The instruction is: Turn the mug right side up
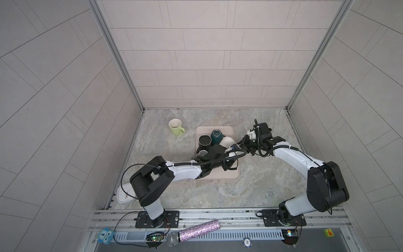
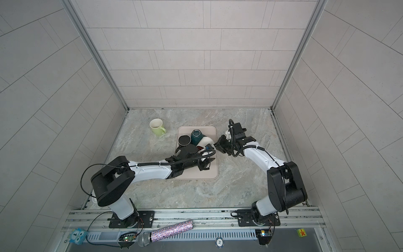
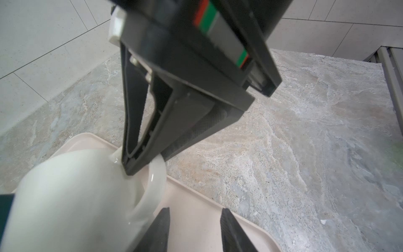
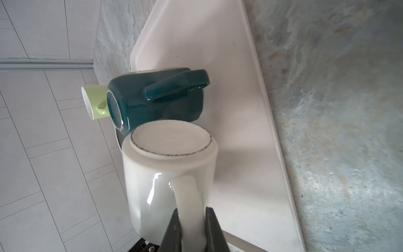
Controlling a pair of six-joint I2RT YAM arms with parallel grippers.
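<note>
A white mug (image 4: pixel 163 189) is held tipped over above the pink tray (image 3: pixel 193 210), its base toward the right wrist camera's top and its handle up. My right gripper is shut on that handle; in the left wrist view its dark body and fingertips reach to the white mug (image 3: pixel 75 197). My left gripper is part open beside the mug, nothing visible between its fingertips. In both top views the arms' heads meet over the tray's right part and hide much of the white mug.
A teal mug (image 4: pixel 155 100) stands upside down beside the white one. A dark mug (image 1: pixel 204 140) is on the tray's left. A green mug (image 1: pixel 176 128) stands left of the tray. The counter right of and in front of the tray (image 1: pixel 264 180) is clear.
</note>
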